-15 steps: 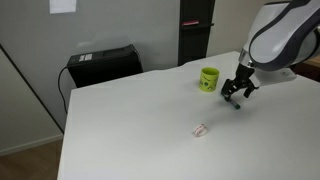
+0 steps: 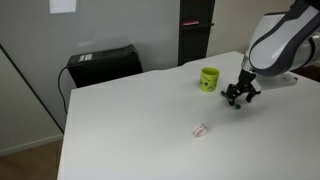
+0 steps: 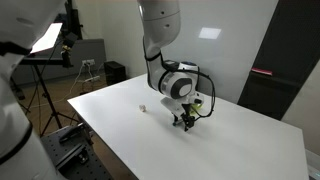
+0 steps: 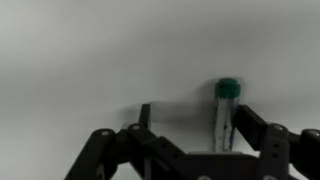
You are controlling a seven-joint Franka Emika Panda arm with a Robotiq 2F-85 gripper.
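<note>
In the wrist view, a marker with a dark green cap point(image 4: 228, 90) and a pale, printed barrel point(image 4: 224, 125) lies on the white surface between my fingers. My gripper is open around it. The right finger point(image 4: 248, 122) sits close beside the marker, while a clear gap separates the marker from the left finger point(image 4: 145, 116). Whether the right finger touches it I cannot tell. From outside, the gripper point(image 2: 237, 97) is low over the table's right part, and the marker is hard to make out there.
A yellow-green cup point(image 2: 209, 80) stands just behind the gripper, close to it. A small pale object point(image 2: 200, 130) lies nearer the front. A black box point(image 2: 104, 65) stands at the back left. The table's left half point(image 2: 120, 125) is bare.
The gripper has come slightly lower and forward over the same spot. Cup and small pale object have stayed in place.
</note>
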